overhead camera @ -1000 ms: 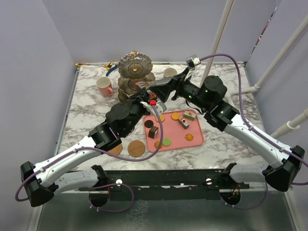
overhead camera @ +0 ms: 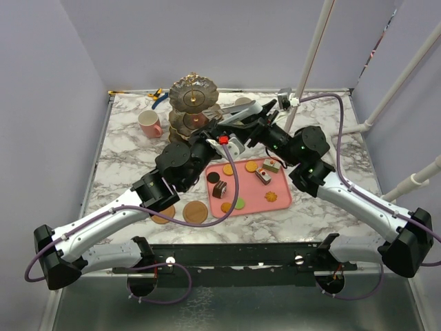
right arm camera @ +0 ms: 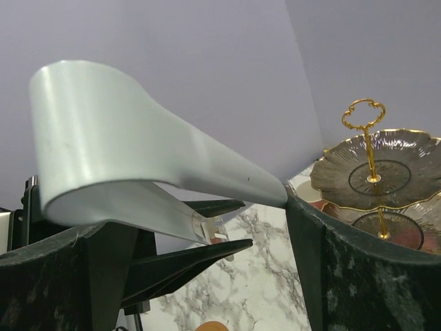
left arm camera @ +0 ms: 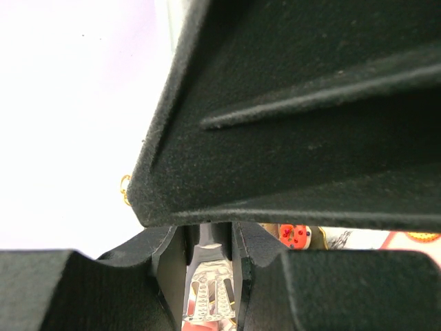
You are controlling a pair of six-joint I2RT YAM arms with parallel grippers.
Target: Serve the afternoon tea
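Silver tongs fill the near part of the right wrist view, their bent end to the left and their clear slotted tip lower down. My left gripper is shut on the tongs; in its own view, a grey strip and the slotted clear tip show between and below its fingers. The fingers of my right gripper stand wide apart, one tongs arm reaching to its right finger. From above, the tongs lie between both hands, partly hidden.
A tiered stand is close behind the hands, with a pink mug to its left. In front lies a pink tray with several small sweets. Round wooden coasters lie left of it.
My right gripper has shifted slightly, its wrist swinging right and toward the front, and more of the silver tongs shows. The left arm has moved a little to the right.
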